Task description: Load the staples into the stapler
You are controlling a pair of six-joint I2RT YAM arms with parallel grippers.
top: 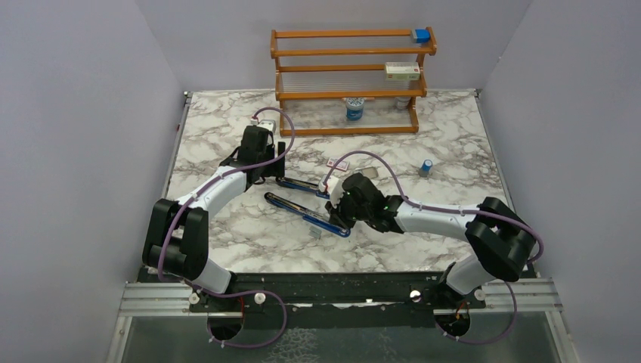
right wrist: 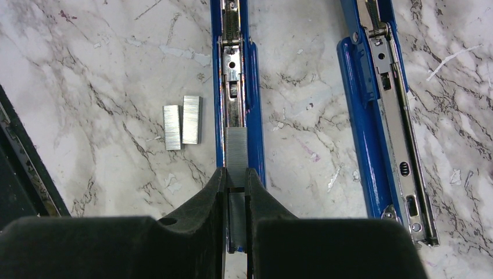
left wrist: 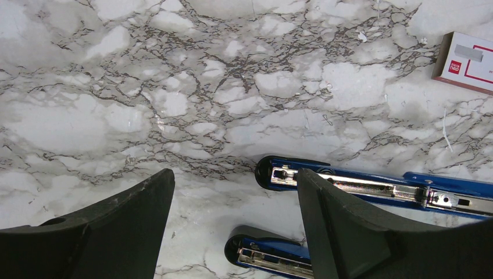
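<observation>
Two long blue staplers lie opened out on the marble table. The front stapler (top: 291, 206) runs under my right gripper; the back stapler (right wrist: 401, 145) lies to its right in the right wrist view. My right gripper is shut on a grey staple strip (right wrist: 236, 148) lined up along the front stapler's channel; whether the strip is seated there, I cannot tell. More grey staples show between the fingers, nearer the channel's end. Two loose staple strips (right wrist: 191, 119) lie left of that stapler. My left gripper hangs open and empty near the staplers' rounded black ends.
A white-and-red staple box (left wrist: 468, 63) lies behind the back stapler. A small blue-topped bottle (top: 425, 167) stands at the right. Along the back is a wooden rack (top: 351, 95) with boxes and a tub. The left front of the table is clear.
</observation>
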